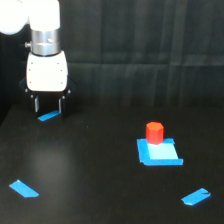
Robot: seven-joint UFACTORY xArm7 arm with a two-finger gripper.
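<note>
In the camera view, a small red block (154, 132) with several flat sides rests at the back edge of a pale square (162, 152) bordered with blue tape, right of the middle. My gripper (48, 103) hangs at the far left, pointing down above the dark table. Its two dark fingers stand apart, with nothing visible between them. A wide stretch of table separates it from the red block.
Strips of blue tape mark the table: one under the gripper, one strip (24, 188) at front left, another strip (196, 197) at front right. A dark curtain (135, 55) closes off the back. The middle of the table (95, 160) is clear.
</note>
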